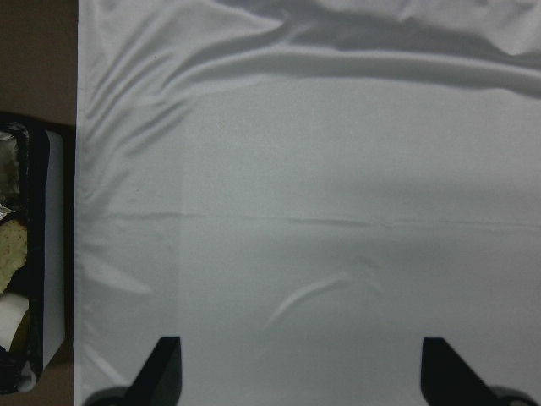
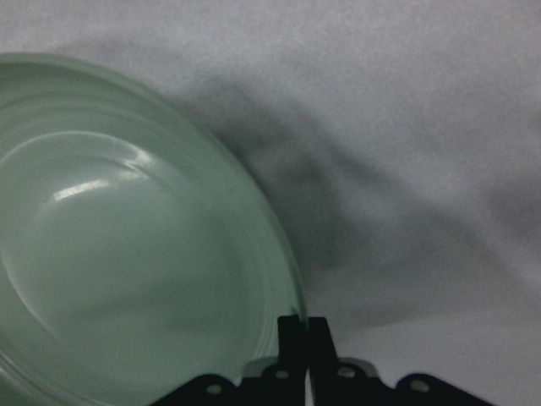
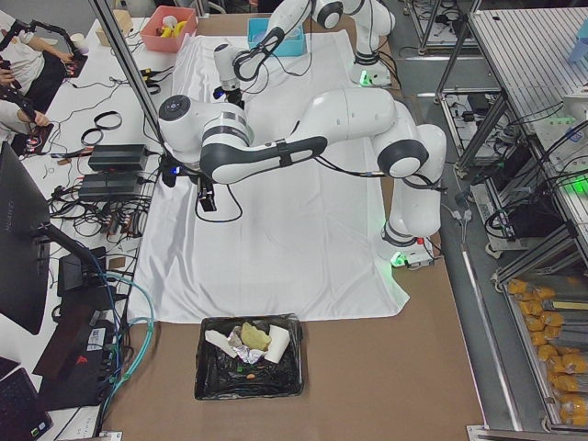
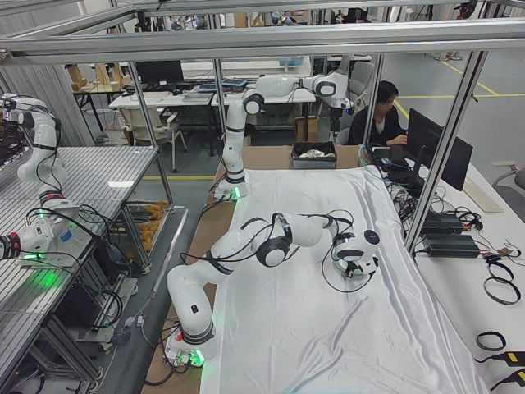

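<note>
A pale green plate (image 2: pixel 127 228) lies on the white cloth (image 4: pixel 344 345), with my right gripper at its rim, fingers together on it; the plate also shows under that gripper (image 4: pixel 361 264) in the right camera view. My left gripper is held high over the cloth, its fingers wide apart and empty, looking down on bare cloth. A black bin (image 3: pixel 248 386) holding foil, paper and a yellowish piece sits beyond the cloth's edge, also at the left edge of the left wrist view (image 1: pixel 51 254).
A red container (image 3: pixel 170 41) and a blue container (image 3: pixel 292 44) stand at the far end. Cables, boxes and monitors crowd the side table (image 4: pixel 476 271). Much of the cloth is clear.
</note>
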